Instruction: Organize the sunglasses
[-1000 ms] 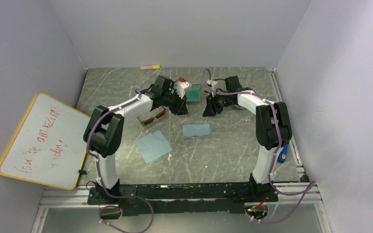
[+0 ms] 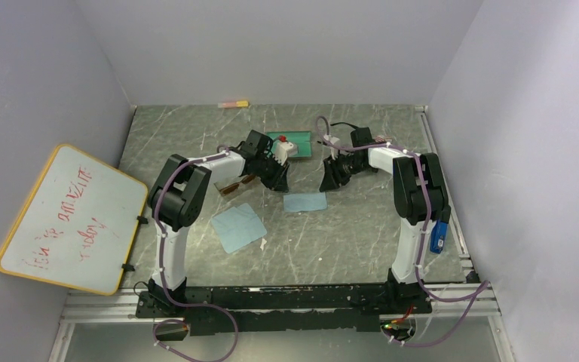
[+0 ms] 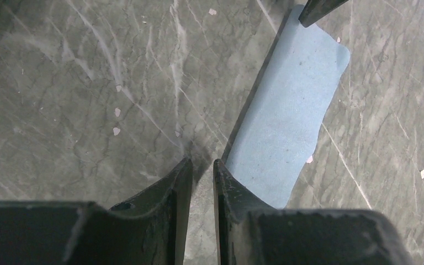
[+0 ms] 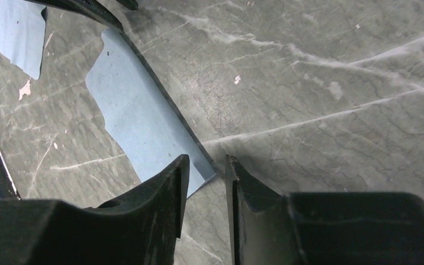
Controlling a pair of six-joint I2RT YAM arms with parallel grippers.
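Observation:
Brown sunglasses (image 2: 234, 186) lie at centre-left in the top view, partly hidden by the left arm. A narrow light-blue cloth (image 2: 304, 201) lies flat in the middle, with a larger blue cloth (image 2: 238, 227) to its lower left. My left gripper and right gripper are low at the narrow cloth's two ends, each part open with fingertips a little apart and nothing visibly held.
A green tray (image 2: 301, 149) with a red item stands behind the grippers, partly hidden. A whiteboard (image 2: 68, 219) leans at the left. A blue object (image 2: 438, 237) lies at the right edge. The front middle is fairly clear.
Both grippers have moved down toward the front, to the ends of the narrow cloth. The cloths and sunglasses look unchanged.

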